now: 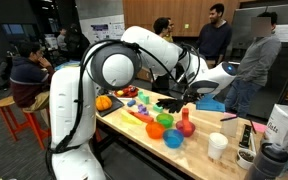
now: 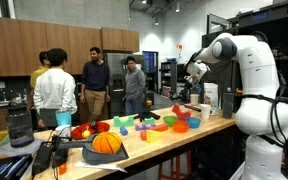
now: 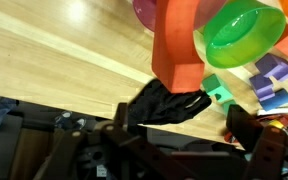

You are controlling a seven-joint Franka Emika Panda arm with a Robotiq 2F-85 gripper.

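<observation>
My gripper is open, its dark fingers standing apart at the bottom of the wrist view with nothing between them. Beyond the gap, a black cloth (image 3: 166,104) lies crumpled on the wooden table. A red-orange upright object (image 3: 177,65) stands just past the cloth, rising toward the camera from a dark red bowl. To its right is a green bowl (image 3: 238,34). In exterior view 1 the red object (image 1: 185,116) stands in a red bowl (image 1: 185,128), with the arm's end above the table behind it.
Several small blocks, among them a green block (image 3: 218,88) and a purple block (image 3: 274,67), lie right of the cloth. Blue bowl (image 1: 173,139), white cup (image 1: 217,146) and orange pumpkin (image 1: 103,103) share the table. People stand behind it. Bare wood shows left in the wrist view.
</observation>
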